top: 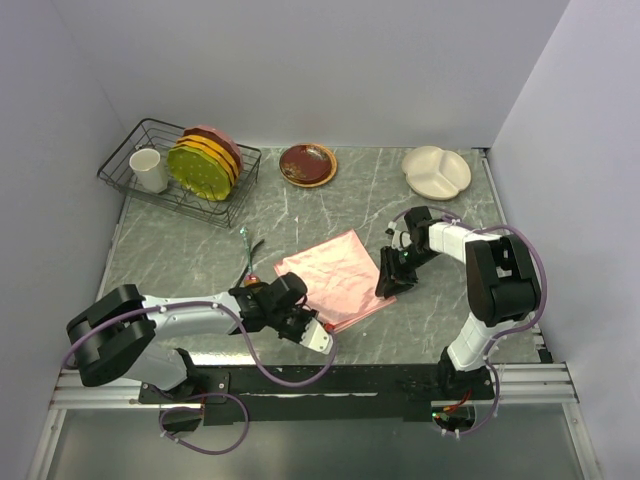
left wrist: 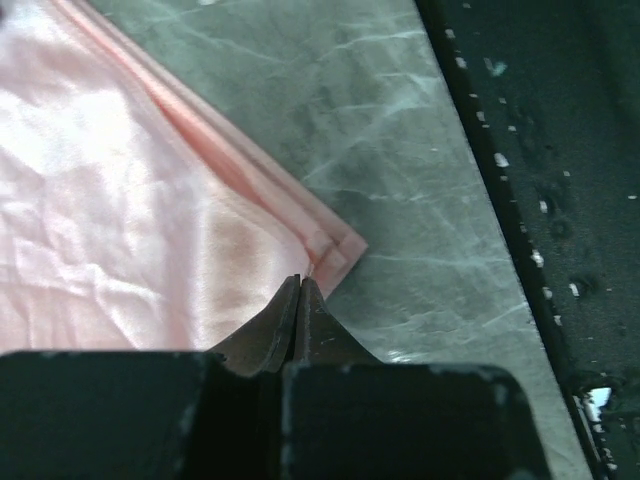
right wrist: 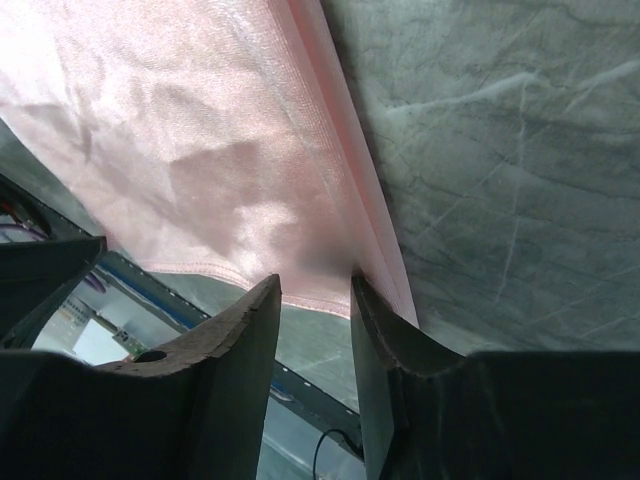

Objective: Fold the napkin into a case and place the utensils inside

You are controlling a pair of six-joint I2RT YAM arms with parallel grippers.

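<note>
A pink napkin (top: 340, 272), folded in layers, lies flat at mid-table. At its near corner my left gripper is shut, fingertips touching the top layer; whether cloth is pinched between them cannot be told. Along the right-hand edge, the right gripper stands part open low over the napkin (right wrist: 230, 190), its right fingertip by the folded edge. Left of the cloth lie utensils: one with a pale green end (top: 246, 240) and a dark one (top: 253, 256), partly hidden by the left arm.
A wire dish rack (top: 148, 140) with plates and a white mug (top: 149, 170) stands at the back left. Stacked brown plates (top: 307, 163) and a divided cream plate (top: 436, 172) sit along the back. Bare tabletop (top: 450, 315) shows at the right front.
</note>
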